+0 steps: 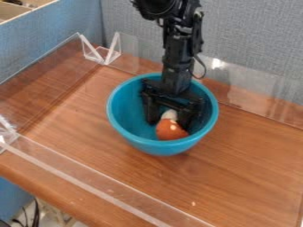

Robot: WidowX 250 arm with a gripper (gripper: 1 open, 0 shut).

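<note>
The black arm reaches down from the top into a round teal bowl (130, 133) on the wooden table. My gripper (172, 106) is low inside the bowl, its open fingers around or just above a small object with an orange-red and white surface (171, 129). The fingertips are dark and partly hidden, so whether they touch the object cannot be seen clearly.
Clear plastic barriers edge the table at the left and back. The wooden table (236, 177) is bare to the right and front of the bowl. Cables hang at the lower left.
</note>
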